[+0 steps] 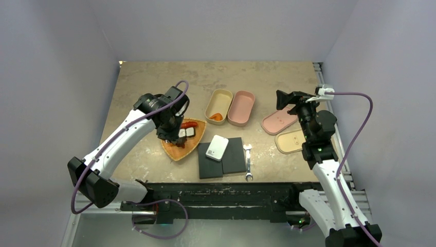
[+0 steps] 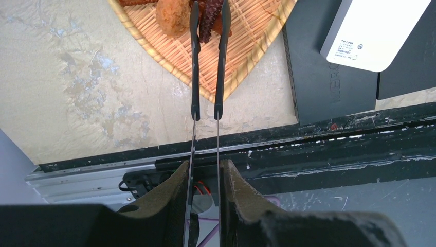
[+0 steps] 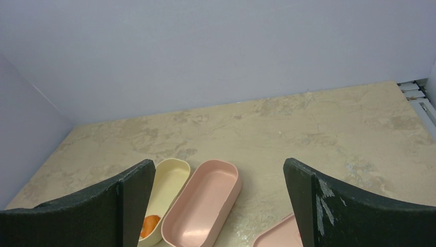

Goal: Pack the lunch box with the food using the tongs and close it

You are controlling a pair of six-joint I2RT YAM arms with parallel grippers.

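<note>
In the left wrist view, the two slender fingers [image 2: 220, 77] of my left gripper reach over a woven tray [image 2: 175, 62]. They stand part open on either side of a dark reddish-brown food piece [image 2: 207, 25]; a firm hold on it does not show. Beside them lies a golden fried piece [image 2: 169, 18]. Red sausage [image 1: 190, 124] and white rice pieces [image 1: 191, 132] share the tray. A cream box [image 1: 220, 98] has an orange food piece [image 1: 217, 117] inside, and the pink box [image 1: 241, 107] is empty. My right gripper is open and empty, raised at the right.
A pink lid [image 1: 278, 121] and a cream lid [image 1: 290, 141] lie near the right arm. Dark flat boxes [image 1: 234, 159] with a white device [image 1: 217, 147] on top, and a wrench [image 1: 248, 162], occupy the front middle. The back of the table is clear.
</note>
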